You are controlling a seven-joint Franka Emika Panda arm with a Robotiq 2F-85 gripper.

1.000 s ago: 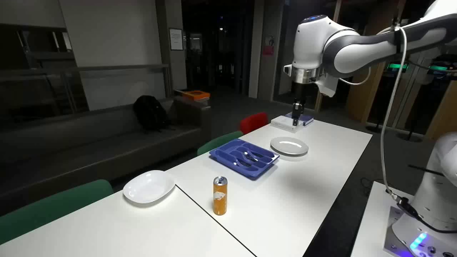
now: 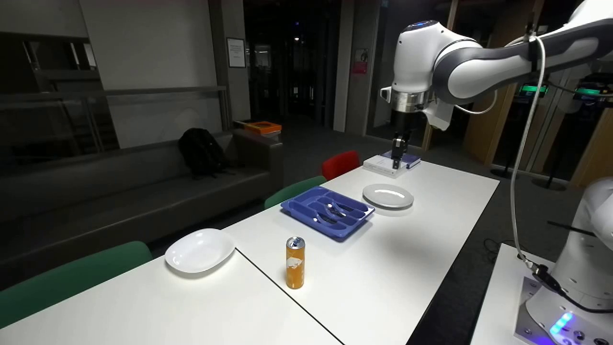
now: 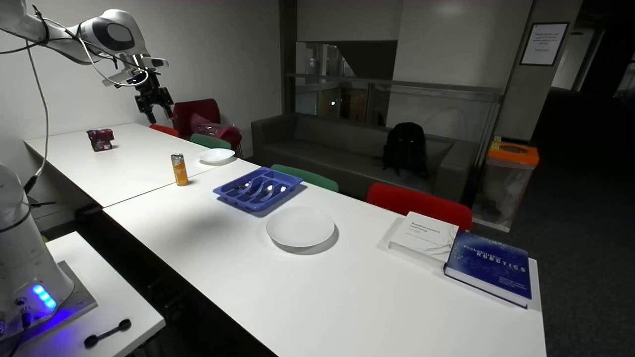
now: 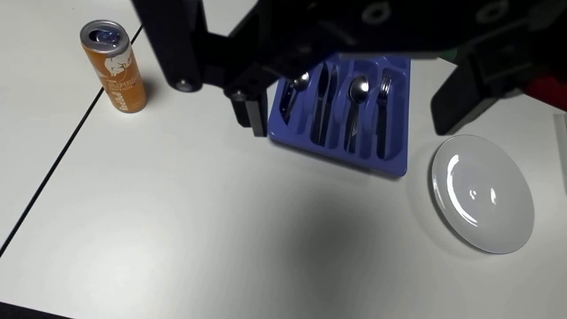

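Observation:
My gripper is open above the table, its two dark fingers spread wide with nothing between them. In the wrist view a blue cutlery tray [image 4: 340, 151] shows on the table below, partly behind the gripper body; spoons, a fork and other cutlery lie in its compartments. To the right of the tray is a grey-white round plate [image 4: 489, 202], empty. An orange drink can [image 4: 119, 79] stands upright at the left, close to the dark seam between the table sections. Exterior view 2 has the gripper [image 3: 156, 114] high over the table, well clear of everything on it.
A white bowl [image 2: 199, 251] rests near the table's far edge. Two books [image 3: 424, 235] lie at one end, and a dark red package [image 3: 100, 140] sits at the other. The near side of the table is bare. Chairs line the far side.

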